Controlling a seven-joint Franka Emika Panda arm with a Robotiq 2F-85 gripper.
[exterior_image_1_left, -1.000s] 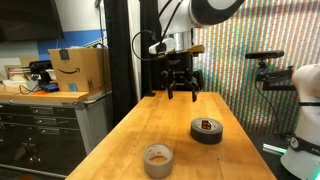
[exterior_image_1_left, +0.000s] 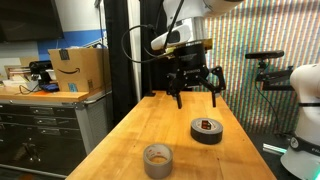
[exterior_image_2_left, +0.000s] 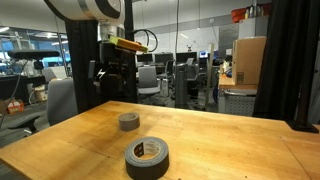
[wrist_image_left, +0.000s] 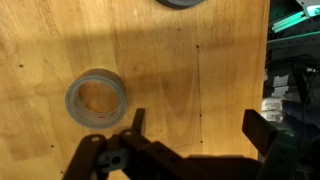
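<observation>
High above the wooden table (exterior_image_1_left: 130, 125) hangs my gripper (exterior_image_1_left: 197, 103), open, with empty space between its fingers. A smaller grey-tan tape roll (exterior_image_1_left: 158, 161) lies flat near the table's front edge in exterior view 1. Farther right lies a larger dark tape roll (exterior_image_1_left: 206, 130), also flat, with something small and dark red in its centre. In the wrist view the small roll (wrist_image_left: 96, 98) is left of my gripper, and only an edge of the dark roll (wrist_image_left: 182, 2) shows at the top. Neither roll touches the gripper.
Bare tabletop (exterior_image_2_left: 230, 130) surrounds both rolls. A cardboard box (exterior_image_1_left: 80, 68) stands on a drawer cabinet beyond the table. In the wrist view, dark equipment and cables (wrist_image_left: 290, 85) lie past the table's right edge.
In exterior view 1 my gripper has shifted right and appears larger, staying open above the table. Both tape rolls have kept their places.
</observation>
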